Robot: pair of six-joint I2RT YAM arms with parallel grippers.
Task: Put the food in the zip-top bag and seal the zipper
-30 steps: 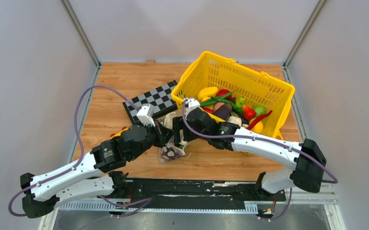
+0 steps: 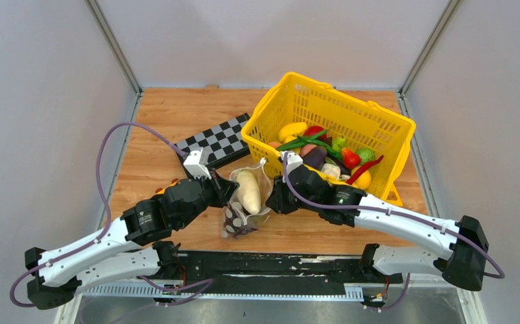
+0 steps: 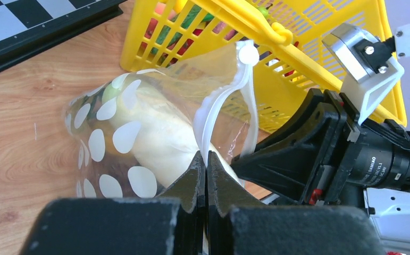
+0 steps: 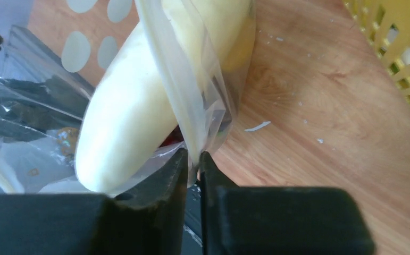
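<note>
A clear, spotted zip bag (image 2: pixel 237 219) holds a long cream food item (image 2: pixel 248 190) with something darker below it. My left gripper (image 2: pixel 231 185) is shut on the bag's zip edge (image 3: pixel 213 109), whose white strip rises from its fingertips. My right gripper (image 2: pixel 274 201) is at the bag's other side; in the right wrist view its fingertips (image 4: pixel 183 164) are close around a zipper strip (image 4: pixel 176 90), and whether they grip it is unclear. The bag's mouth gapes around the cream item.
A yellow basket (image 2: pixel 385 121) full of vegetables stands just behind the bag and right arm. A checkered board (image 2: pixel 220 138) lies at the back left. Bare wood shows at the front and far left.
My right gripper has moved right, away from the left one, and toward the front. The left gripper has shifted slightly and the bag is more exposed.
</note>
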